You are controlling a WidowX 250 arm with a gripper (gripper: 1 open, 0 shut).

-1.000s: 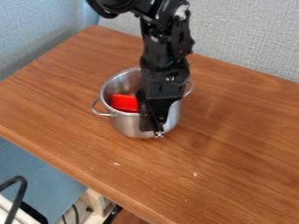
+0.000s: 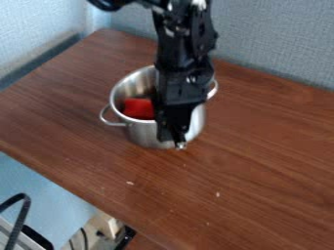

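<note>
A steel pot point(image 2: 131, 130) with two side handles stands on the wooden table point(image 2: 248, 195). Inside it, at the left, lies a red object point(image 2: 139, 107). My black gripper point(image 2: 178, 137) reaches down from above at the pot's front right, its lower end over the rim and front wall, hiding part of the pot. Its fingertips are dark and small in view; I see nothing clearly held between them.
The table is clear to the right and left of the pot. A textured wall runs behind it. The table's front-left edge drops to a blue-grey area with black cables point(image 2: 16, 227) and other gear.
The gripper and arm have shifted very slightly around the pot's right side. The pot and the red object are nearly where they were.
</note>
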